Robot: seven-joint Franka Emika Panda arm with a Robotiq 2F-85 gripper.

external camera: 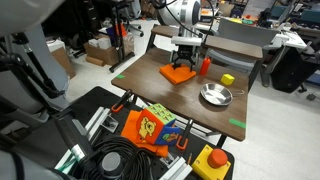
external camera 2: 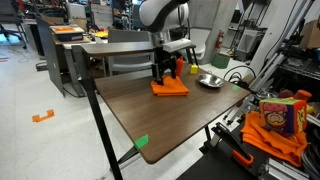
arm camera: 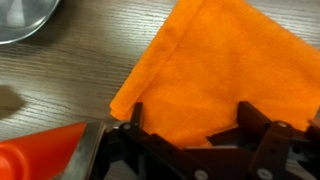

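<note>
An orange cloth (external camera: 178, 74) lies spread on the brown table, with a few folds across it in the wrist view. My gripper is at the cloth's near edge in that view, its dark fingers wide apart. Orange fabric shows in the gap, but nothing looks pinched. In exterior view 2 the gripper is close to the cloth (external camera 2: 170, 87); whether it touches the fabric cannot be told.
A red bottle (external camera: 205, 66) stands close beside the cloth. A metal pan (external camera: 216, 95) and a yellow block (external camera: 227, 79) lie farther right. The table (external camera 2: 150, 123) is bare in front of the cloth in exterior view 2.
</note>
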